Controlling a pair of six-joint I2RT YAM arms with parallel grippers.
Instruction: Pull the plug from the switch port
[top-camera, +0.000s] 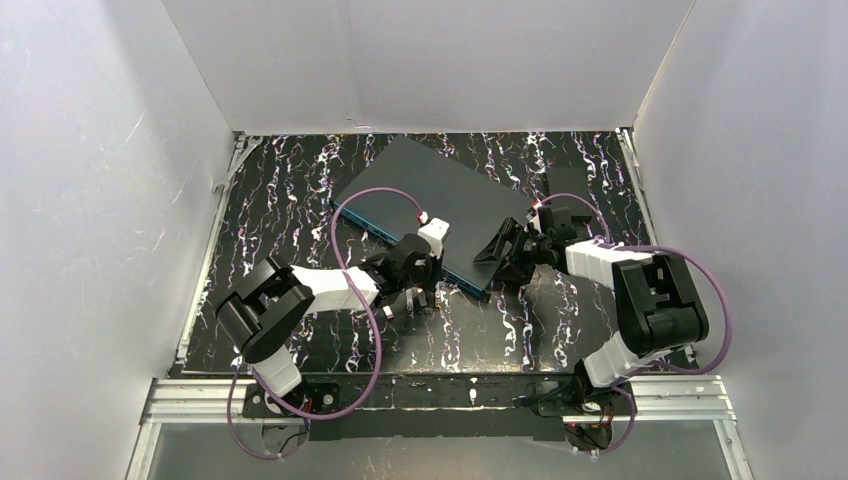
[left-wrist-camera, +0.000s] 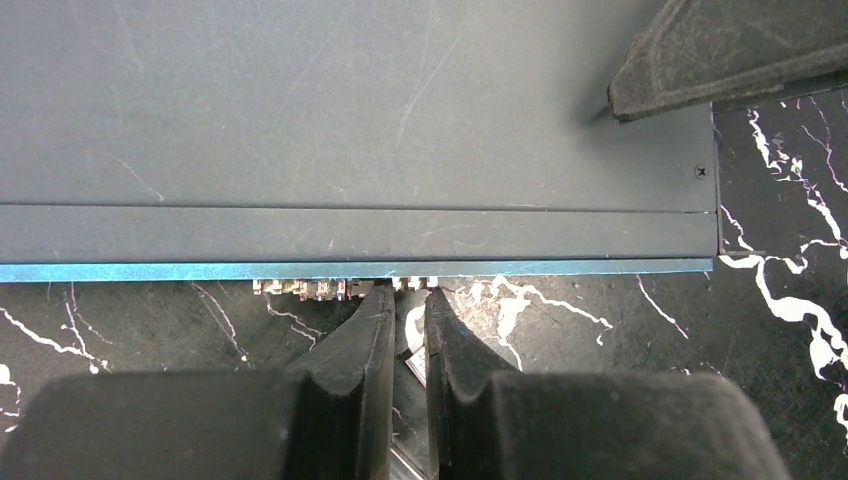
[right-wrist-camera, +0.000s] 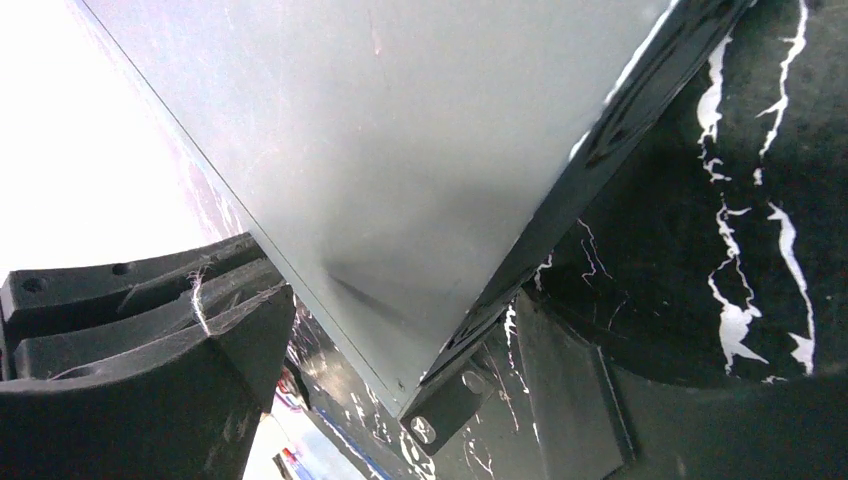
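Observation:
The switch (top-camera: 440, 190) is a flat dark grey box with a blue front edge, lying at a slant on the table. Small metallic port parts or plugs (left-wrist-camera: 305, 289) stick out below that edge in the left wrist view; which of them are plugs I cannot tell. My left gripper is at the front edge, open only by a narrow gap. Pale stubs show at its fingertips, and tabletop shows through the gap below. My right gripper stands wide open, its fingers either side of the switch's near right corner.
Several small loose pieces (top-camera: 422, 298) lie on the marbled table in front of the switch. A dark flat panel (top-camera: 568, 185) is at the back right. Purple cables loop over both arms. Table to the far left is clear.

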